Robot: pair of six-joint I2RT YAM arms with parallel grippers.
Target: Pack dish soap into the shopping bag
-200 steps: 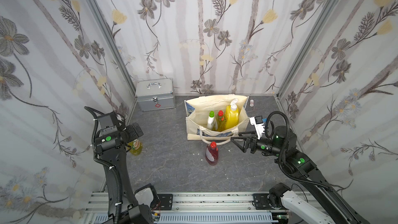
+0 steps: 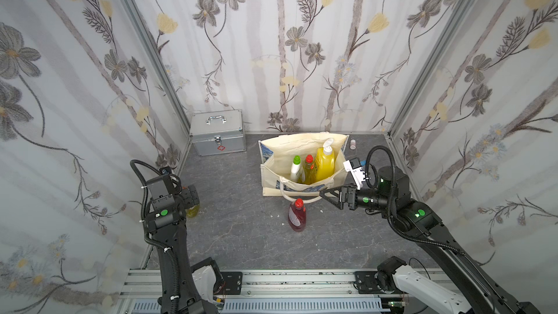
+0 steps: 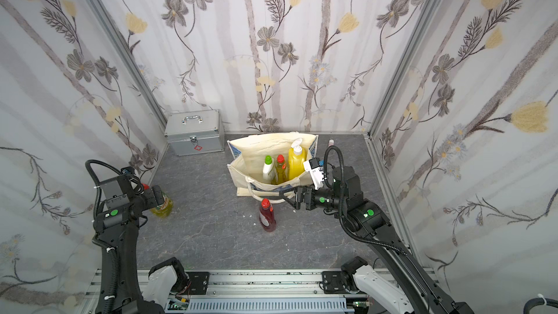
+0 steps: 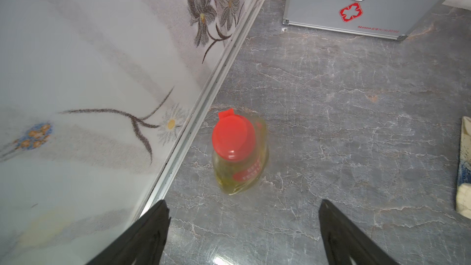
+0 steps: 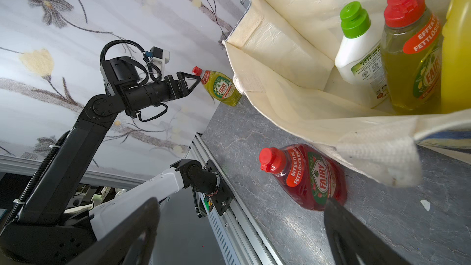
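A yellow-green dish soap bottle with a red cap (image 4: 234, 139) stands upright on the table near the left wall. My left gripper is open above it, nothing between its fingers; the top left view mostly hides this bottle behind the arm. A dark red dish soap bottle (image 5: 314, 176) stands just in front of the cream shopping bag (image 5: 279, 34). Inside the bag are a white bottle with a green cap (image 2: 296, 169), a yellow-green soap bottle (image 2: 309, 169) and a large yellow bottle (image 2: 326, 161). My right gripper (image 3: 283, 196), open and empty, is right of the red bottle, by the bag's front handle.
A silver metal case (image 2: 218, 132) sits at the back left. The bag's handle loop (image 3: 255, 196) hangs out in front, close to the red bottle. Bare table (image 2: 232, 180) lies between the left bottle and the bag.
My left arm has shifted right in the top left view, its gripper now covering more of the left bottle. The right gripper has edged slightly left. Bottles and bag have stayed put.
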